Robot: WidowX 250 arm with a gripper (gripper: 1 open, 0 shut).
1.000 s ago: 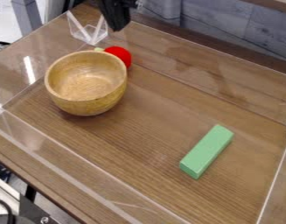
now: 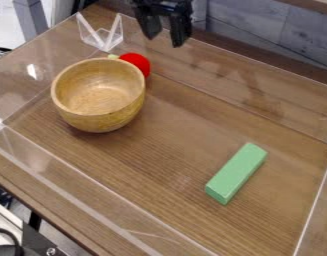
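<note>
My gripper (image 2: 166,30) is at the top centre, dark and open, its fingers apart above the table. Below it and a little left, a red round object (image 2: 136,64) lies just behind the rim of a tan bowl (image 2: 96,98). A green rectangular block (image 2: 235,173) lies at the lower right.
A clear, angular transparent object (image 2: 102,34) stands at the upper left, behind the bowl. The wooden table (image 2: 166,150) is bare in the middle and, apart from the green block, on the right. A grey wall runs along the back right. Cables show past the table's left edge.
My gripper is now sitting right of where it was a second ago. The objects on the table have not moved.
</note>
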